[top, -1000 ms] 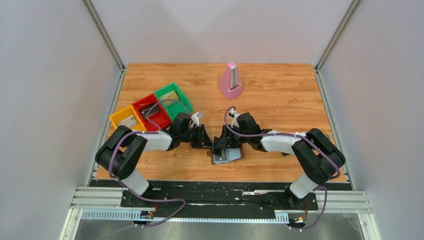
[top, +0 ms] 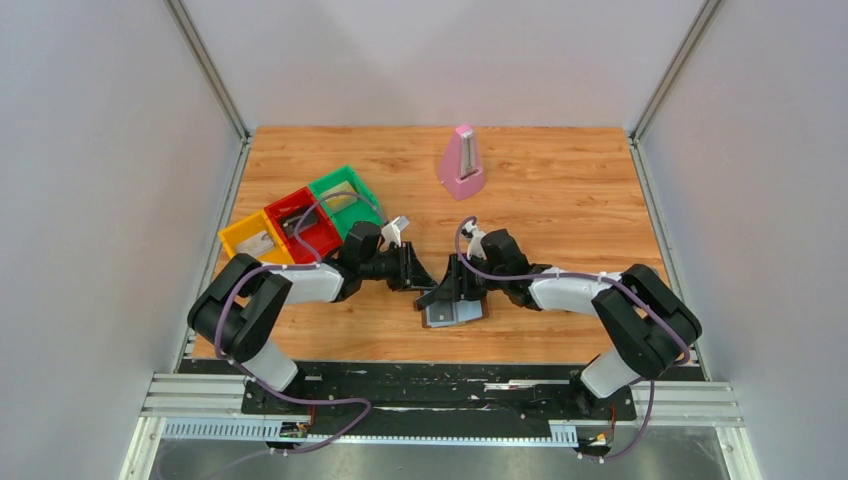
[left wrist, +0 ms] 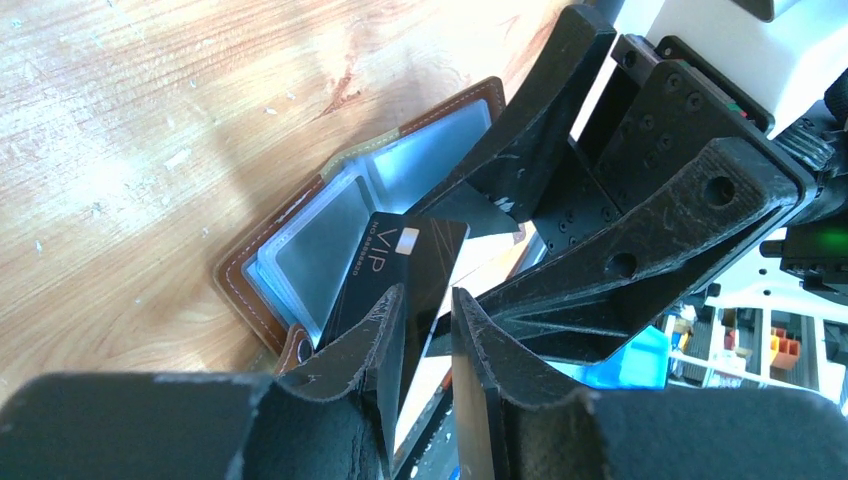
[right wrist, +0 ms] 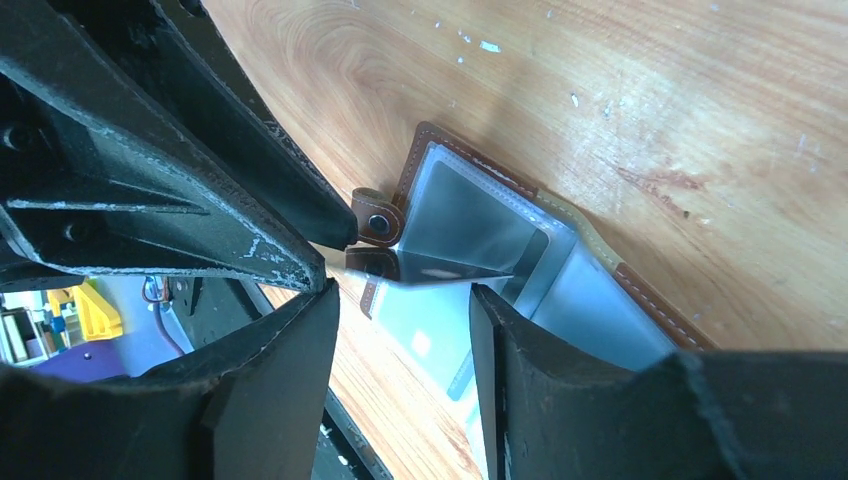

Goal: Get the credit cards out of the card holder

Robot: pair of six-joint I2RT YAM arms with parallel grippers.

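The brown leather card holder (left wrist: 241, 285) lies open on the table, with clear sleeves, below both grippers. A black card marked VIP (left wrist: 390, 260) stands tilted above it, its lower part between the fingers of my left gripper; whether they grip it is unclear. In the right wrist view the card shows edge-on as a thin dark strip above the sleeves. My right gripper is open over the holder, fingers apart. In the top view both grippers (top: 410, 275) meet at the holder and partly hide it.
Yellow (top: 240, 236), red (top: 320, 234) and green (top: 355, 210) bins stand at the left. A pink upright object (top: 455, 170) stands at the back centre. The table at back right is clear.
My left gripper has shifted slightly right toward the holder. The dark card has changed its angle, and the right arm has moved slightly to the right.
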